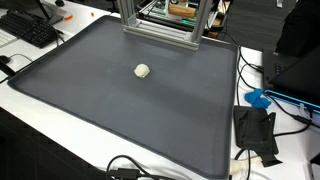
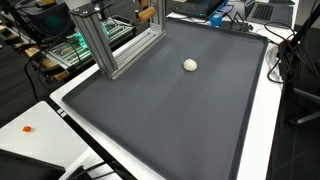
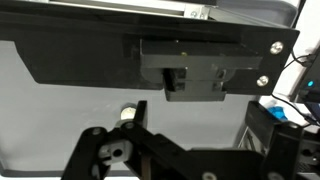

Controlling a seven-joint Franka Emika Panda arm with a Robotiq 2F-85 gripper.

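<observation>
A small pale round object (image 1: 142,71) rests on the grey mat (image 1: 120,105), about midway across and toward the back. From the other side, exterior view 2 shows the same round object (image 2: 190,64) near the far part of the mat. In the wrist view my gripper is open, and nothing shows between its fingers. The pale object (image 3: 128,112) is partly visible behind the left finger, well below it. Across the wrist view stretches a black panel (image 3: 85,62) with a dark block (image 3: 190,55) on it. Neither exterior view shows the gripper.
A light metal frame (image 1: 160,36) stands at the mat's back edge, with a wooden piece (image 1: 183,11) above it. A keyboard (image 1: 28,27) lies off to the left. A blue item (image 1: 257,98) and a black pouch (image 1: 254,130) sit on the right. Most of the mat is bare.
</observation>
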